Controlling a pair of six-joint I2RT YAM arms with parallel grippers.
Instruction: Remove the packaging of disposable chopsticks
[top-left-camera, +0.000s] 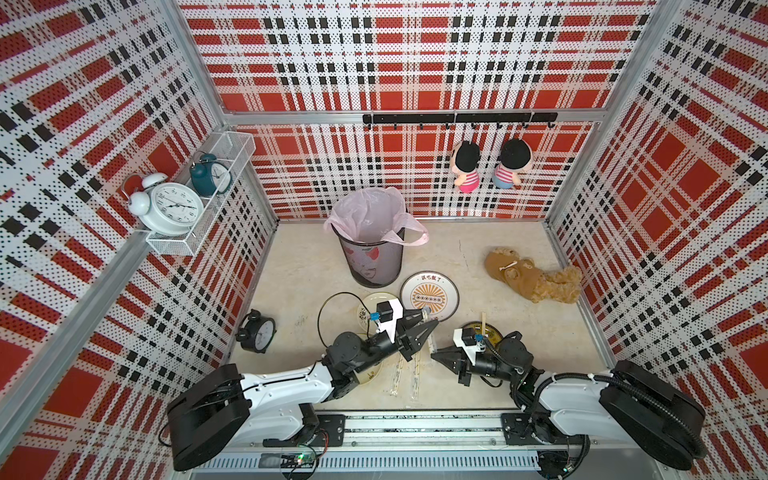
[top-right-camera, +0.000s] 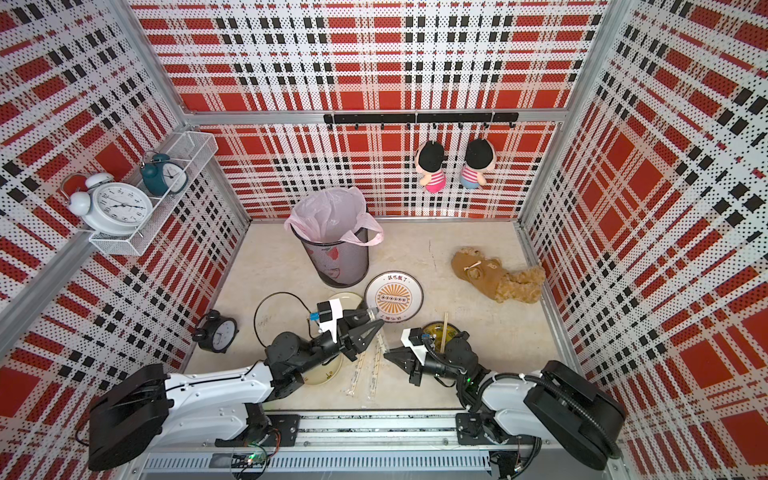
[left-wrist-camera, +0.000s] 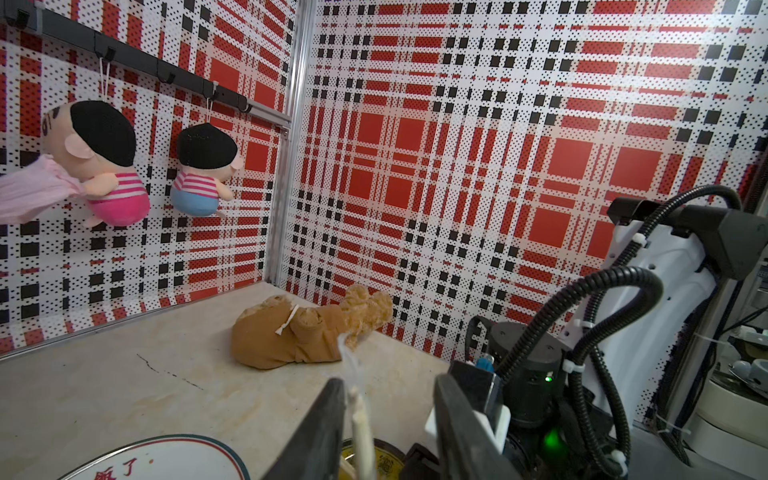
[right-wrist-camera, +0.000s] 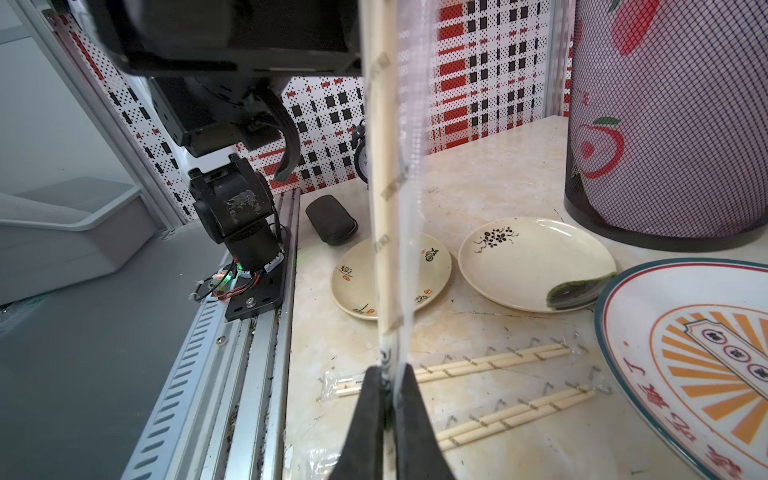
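Note:
A chopstick packet (right-wrist-camera: 386, 200) in clear printed wrap stands nearly upright. My right gripper is shut on its lower end, where the wrap is thin. Around the packet's upper part, my left gripper is open; the packet's top (left-wrist-camera: 361, 428) rises between its fingers, closer to the left one in that view, with a wisp of clear film above. Two more wrapped pairs, a farther packet (right-wrist-camera: 472, 366) and a nearer packet (right-wrist-camera: 512, 417), lie flat on the table below.
Behind the packets are two cream plates, a left plate (right-wrist-camera: 348, 280) and a right plate (right-wrist-camera: 520, 240). A large white plate (top-left-camera: 429, 277) and a lined bin (top-left-camera: 372, 256) stand farther back. A yellow dish (top-right-camera: 448, 329) sits beside my right arm.

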